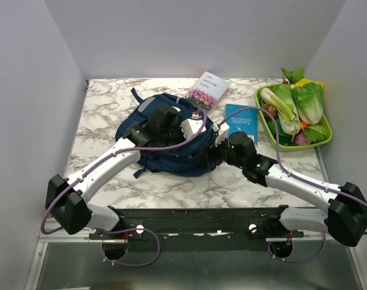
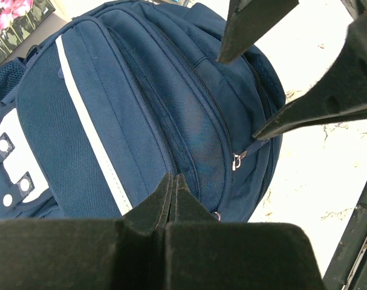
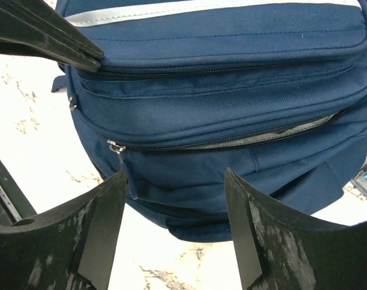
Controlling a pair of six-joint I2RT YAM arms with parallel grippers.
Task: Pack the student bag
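The navy backpack [image 1: 135, 118] lies on the marble table, its zippers facing my grippers. My left gripper is shut over the bag, nothing visible between its fingers. In the right wrist view my right gripper is open above the bag's front, near a zipper pull [image 3: 116, 148]; that zipper is slightly parted. A pink-flowered book [image 1: 204, 90] lies behind the bag, and a blue book [image 1: 246, 124] to its right, partly behind my right arm.
A green basket of vegetables [image 1: 325, 136] stands at the back right. Bare marble [image 1: 101, 103] shows at the left and along the front edge. Grey walls border the sides and back.
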